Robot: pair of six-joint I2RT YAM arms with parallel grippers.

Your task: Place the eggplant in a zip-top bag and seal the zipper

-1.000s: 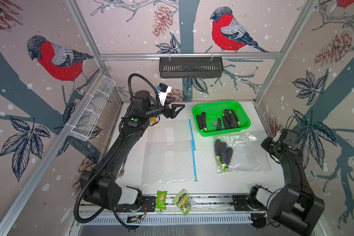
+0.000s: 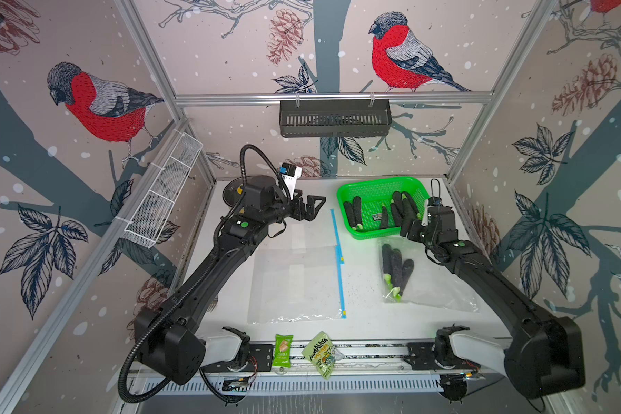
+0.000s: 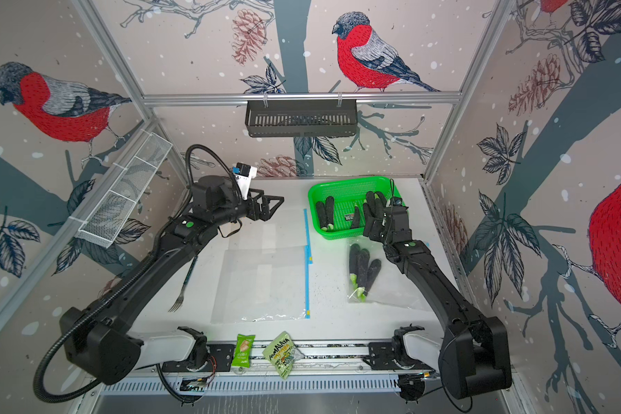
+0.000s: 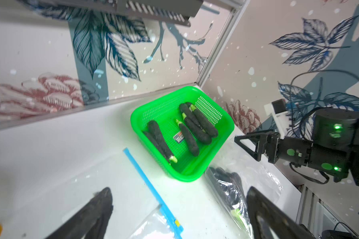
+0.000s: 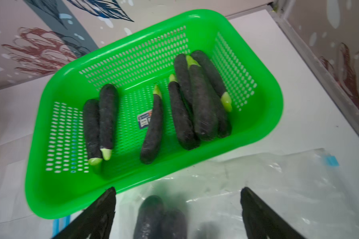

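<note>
Several dark eggplants lie in the green basket (image 2: 352,227) at the back right. In front of it a clear zip bag (image 2: 438,286) lies flat, with a few eggplants (image 2: 397,265) at its left side. My right gripper (image 2: 411,228) hovers open above the basket's front right edge and the bag's far edge; nothing is between its fingers. To the left of the basket, above the table, my left gripper (image 2: 316,207) is open and empty. The filled bag's zipper is too faint to read.
Clear bags with blue zip strips (image 2: 341,276) lie flat at centre left. A fork (image 3: 182,293) rests near the left arm. Snack packets (image 2: 282,350) sit at the front edge. Bare table shows between the bags.
My right gripper has swung left from the table's right side to the basket. The filled bag shifted slightly and now lies flatter. My left gripper moved slightly toward the front.
</note>
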